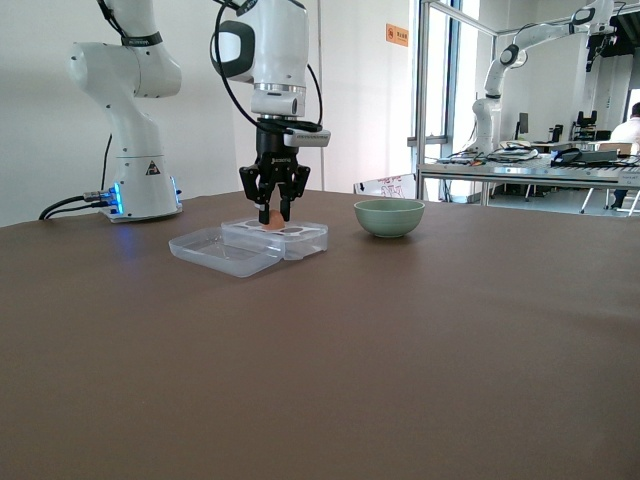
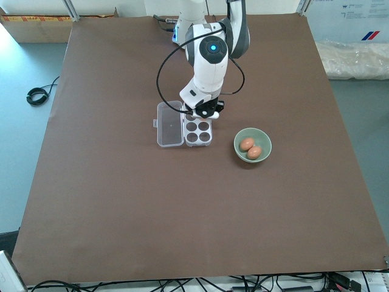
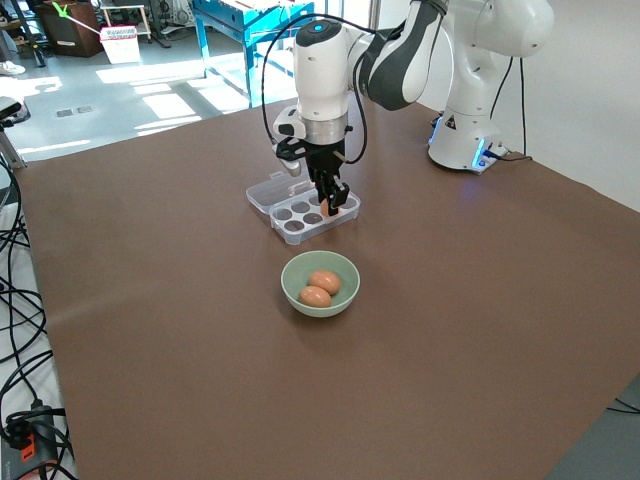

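Note:
My black gripper [image 1: 275, 215] is lowered over the clear plastic egg box [image 3: 294, 225], whose lid [image 2: 169, 125] lies folded open beside the compartment tray. A brown egg [image 1: 272, 222] shows between and around the fingertips at tray level; whether they press on it I cannot tell. The green bowl [image 1: 389, 216] stands apart from the box, on the right in the left view, holding two brown eggs [image 3: 315, 296]. The gripper hides part of the tray.
The brown table [image 2: 194, 213] is clear around the box and bowl. The robot's base [image 3: 465, 145] stands at the back, and cables lie outside the table's edge.

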